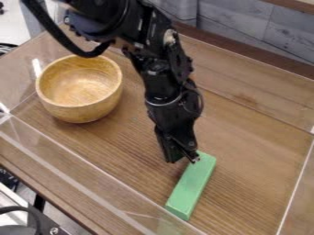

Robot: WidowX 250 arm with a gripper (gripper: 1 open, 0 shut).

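A black robot arm reaches down from the top centre of the camera view, its gripper [183, 155] low over the tabletop, just above the upper end of a green rectangular block [192, 185]. The gripper looks shut, with nothing visible between its fingers; whether it touches the block I cannot tell. A tan wooden bowl [79, 89] stands on the left of the table.
The wooden table [254, 147] is clear to the right of the arm. A grey wall [245, 32] with a wooden edge runs along the back. Cables show at the lower left corner.
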